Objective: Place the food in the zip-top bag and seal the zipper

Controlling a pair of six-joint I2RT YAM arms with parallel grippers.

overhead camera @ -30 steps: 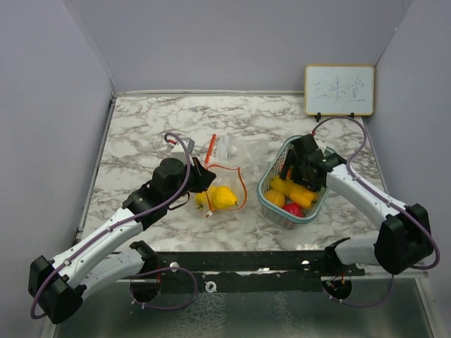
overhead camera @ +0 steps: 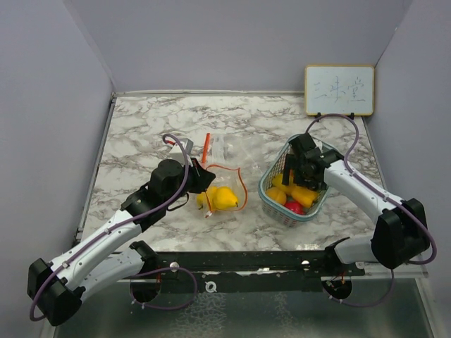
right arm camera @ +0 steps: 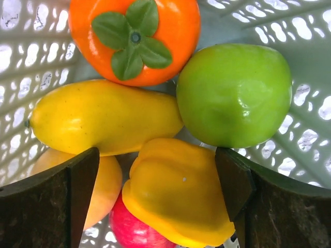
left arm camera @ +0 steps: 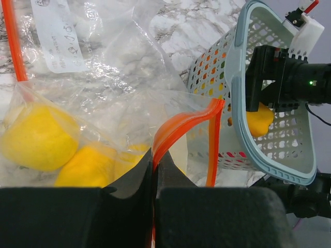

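A clear zip bag with orange zipper lies mid-table, holding yellow food. My left gripper is shut on the bag's orange zipper edge. My right gripper stands open inside the plastic basket, its fingers around a yellow pepper. Near it in the right wrist view lie a long yellow squash, a green apple, an orange persimmon, a red fruit and a peach-coloured fruit.
A small whiteboard stands at the back right. Bare marble table shows at the back and left. Grey walls bound both sides.
My right gripper has shifted slightly within the basket over the last second. The left arm is essentially still.
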